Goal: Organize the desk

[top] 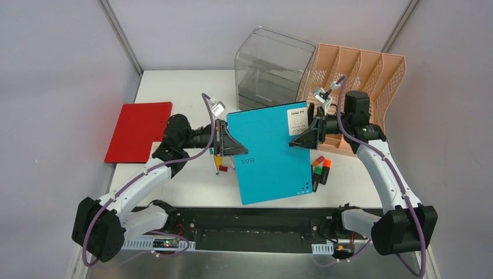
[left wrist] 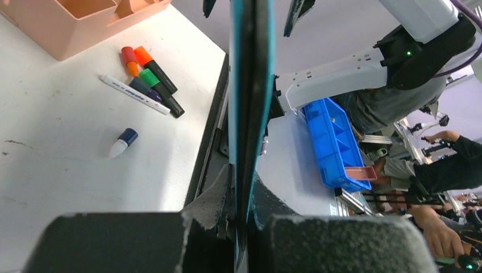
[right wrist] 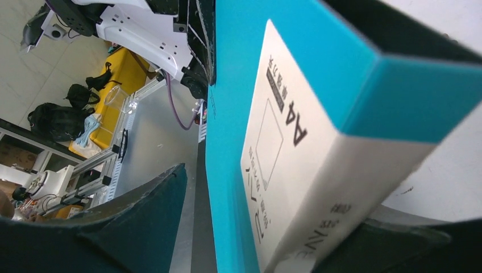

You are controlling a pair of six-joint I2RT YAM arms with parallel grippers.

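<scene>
A blue A4 file (top: 267, 165) with a white label hangs upright over the desk, its left edge clamped in my left gripper (top: 238, 151); in the left wrist view it stands edge-on between the fingers. My right gripper (top: 305, 133) is at the file's upper right, part open, with the labelled spine between or close beside its fingers; contact is unclear. A red file (top: 136, 131) lies at the desk's left. Markers (left wrist: 157, 85) and a small white-and-navy item (left wrist: 124, 142) lie on the desk beneath.
A peach slotted organizer (top: 389, 70) stands at the back right, with a clear acrylic container (top: 264, 49) beside it. The desk (top: 186, 87) is clear at back left and along parts of the front.
</scene>
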